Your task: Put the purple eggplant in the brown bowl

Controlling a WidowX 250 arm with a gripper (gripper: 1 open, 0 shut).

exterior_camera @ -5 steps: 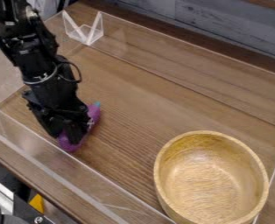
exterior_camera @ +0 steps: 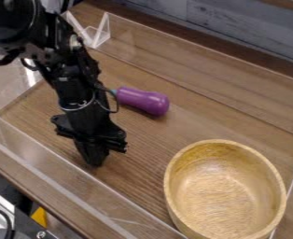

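The purple eggplant (exterior_camera: 144, 101) lies on the wooden table, just right of and behind the arm, its green stem end toward the arm. At the front right stands the brown bowl (exterior_camera: 224, 152), a wide round one with nothing in it. My black gripper (exterior_camera: 91, 161) points down low over the table at left of centre, apart from the eggplant and left of the bowl. Its fingertips are dark and run together in this view.
A clear plastic support (exterior_camera: 91, 32) stands at the back left. Clear table (exterior_camera: 193, 84) stretches between the eggplant and the bowl and toward the back. A clear wall edge runs along the front left.
My gripper closed without catching the purple eggplant, and its fingers are now shut with nothing between them. The eggplant, earlier at the gripper's fingertips, now lies farther back and right, turned differently and apart from the gripper. My arm has shifted right. The bowl stays put.
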